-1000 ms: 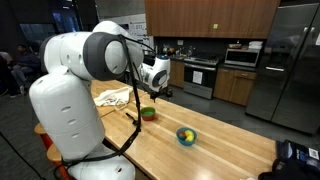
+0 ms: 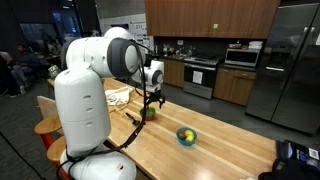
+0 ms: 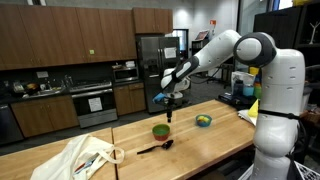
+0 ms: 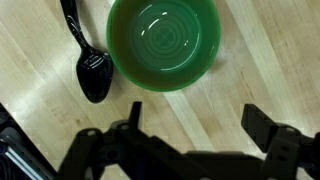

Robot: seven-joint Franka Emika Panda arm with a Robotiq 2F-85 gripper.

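My gripper stands open above the table, with nothing between its fingers. Just ahead of the fingertips, in the wrist view, lies an empty green bowl (image 4: 163, 42), its upper rim cut off by the frame. Beside the bowl is a black spoon (image 4: 95, 72), its ladle end close to the rim. In exterior view 1 the green bowl (image 2: 149, 114) sits near the arm, below the gripper. Exterior view 2 shows the green bowl (image 3: 160, 131) on the table with the black spoon (image 3: 155, 148) in front of it.
A blue bowl (image 2: 186, 136) holding yellow and green items stands apart from the green one. White cloth (image 3: 85, 158) lies crumpled on another part of the table. Much of the wooden tabletop (image 2: 225, 150) is bare. People are seated in the background at the far left of exterior view 1.
Over the last second the arm has shifted and my gripper has come lower, nearer the green bowl. The bowls appear to have stayed in place.
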